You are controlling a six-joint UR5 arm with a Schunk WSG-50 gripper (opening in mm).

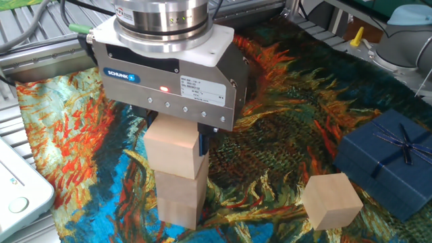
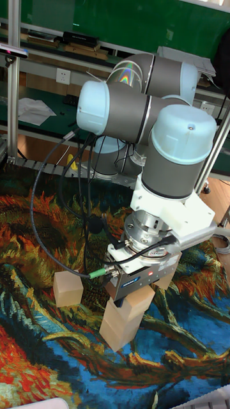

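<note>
A plain wooden block [image 1: 172, 150] is between the fingers of my gripper [image 1: 175, 128], which is shut on it. One dark finger [image 1: 203, 140] shows against the block's right side in exterior view 2; the other is mostly hidden. Directly below stands a column of wood [image 1: 178, 196], with a seam suggesting two stacked blocks. The held block sits slightly left of the column's top, and whether they touch cannot be told. In exterior view 3 the wooden stack [image 2: 121, 331] shows under the gripper. A separate wooden block [image 1: 331, 201] rests on the cloth to the right.
A dark blue gift box [image 1: 385, 158] with a ribbon lies at the right. White equipment [image 1: 23, 185] stands at the left edge. Patterned cloth [image 1: 270, 155] covers the table, clear between the column and the loose block. Another wooden surface [image 2: 164, 280] peeks out behind the gripper.
</note>
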